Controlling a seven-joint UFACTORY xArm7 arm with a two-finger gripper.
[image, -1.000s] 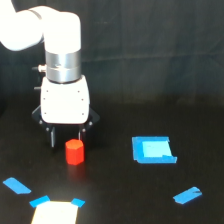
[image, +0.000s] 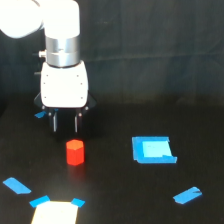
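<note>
A small red block (image: 75, 152) rests on the black table, left of centre in the camera view. Above it in the picture is my white gripper (image: 66, 122), its two dark fingers pointing down. They stand apart with an empty gap between them, so the gripper is open. The block lies clear of the fingertips, slightly to the right of the middle of the gap. Whether the gripper is higher than the block or farther back is hard to tell.
At right, blue tape frames a pale square (image: 156, 149). A white patch (image: 54, 213) edged with blue tape lies at the bottom left. More blue tape strips (image: 187, 195) are stuck on the table. Bare table separates the block from the pale square.
My gripper has shifted upward in the picture, away from the red block, and its fingers appear somewhat closer together. The block stays where it was.
</note>
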